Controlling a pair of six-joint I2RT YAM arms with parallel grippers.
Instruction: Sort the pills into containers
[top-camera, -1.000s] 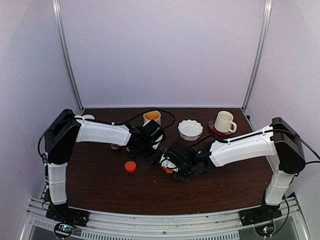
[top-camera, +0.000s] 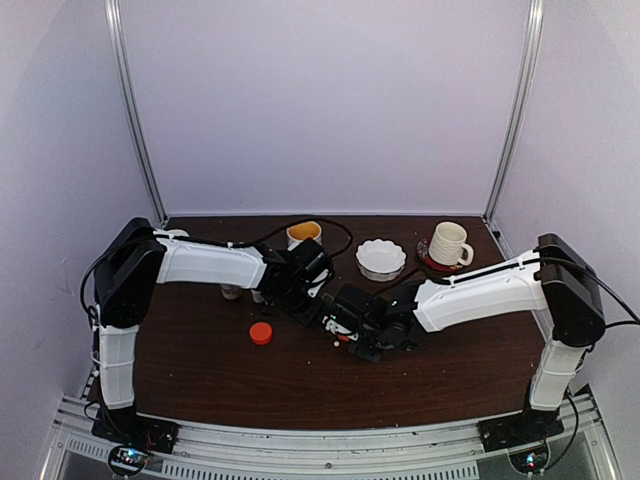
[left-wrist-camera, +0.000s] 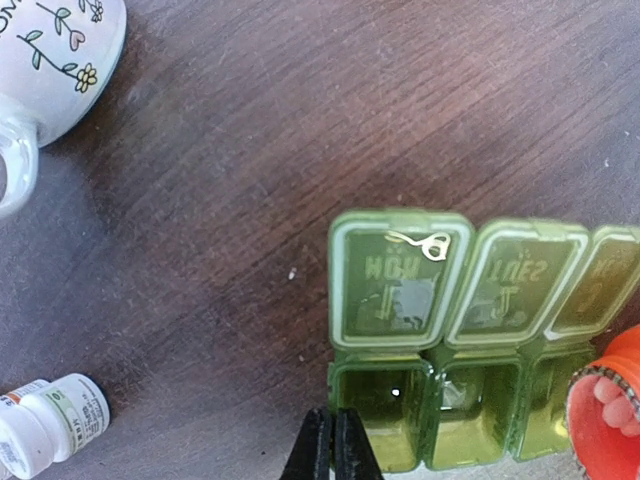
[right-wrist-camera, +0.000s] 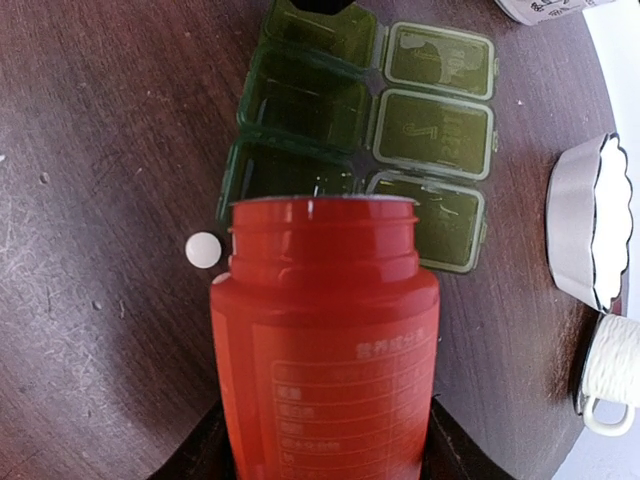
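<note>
My right gripper is shut on a red pill bottle (right-wrist-camera: 325, 340), tipped with its open mouth toward the green pill organizer. In the left wrist view, pink pills (left-wrist-camera: 609, 392) show inside the bottle's mouth. The organizer's compartments (right-wrist-camera: 305, 100) stand open, their lids (right-wrist-camera: 432, 130) folded back. Pressed together with the organizer's thin wall between its fingers, my left gripper is holding the edge of the first compartment (left-wrist-camera: 385, 410). A pale pill (right-wrist-camera: 203, 250) lies on the table beside the organizer. The red cap (top-camera: 261, 333) rests on the table to the left.
White pill bottles (left-wrist-camera: 72, 412) stand left of the organizer. Behind it are a mug (top-camera: 304, 233), a fluted white bowl (top-camera: 381, 259) and a white mug (top-camera: 451, 243) on a red saucer. The front of the table (top-camera: 330, 395) is clear.
The right gripper and red bottle have shifted slightly over the last second. A pale pill now shows on the table near the bottle. The left arm has barely moved.
</note>
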